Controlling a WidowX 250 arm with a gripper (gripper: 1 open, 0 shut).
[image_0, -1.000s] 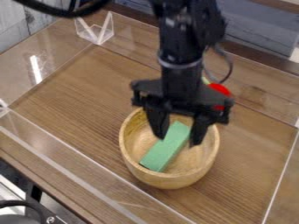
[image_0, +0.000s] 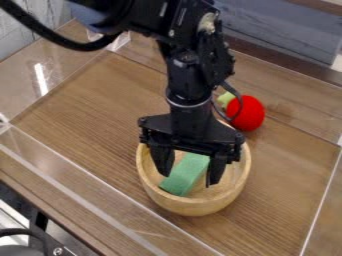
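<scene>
The black gripper (image_0: 191, 150) hangs over a light wooden bowl (image_0: 201, 202), its fingers pointing down into the bowl's middle. A green oblong object (image_0: 181, 179) lies tilted in the bowl, below and between the fingers; whether they touch it I cannot tell. The fingers are apart.
A red round object (image_0: 246, 113) with a yellow-green thing (image_0: 226, 99) beside it lies behind the arm on the right. The wooden table (image_0: 86, 135) is clear at left and right. A grey-blue panel stands at the back.
The gripper has moved slightly left, and its fingers are still apart. More of the red object shows now. The bowl and green object look unmoved.
</scene>
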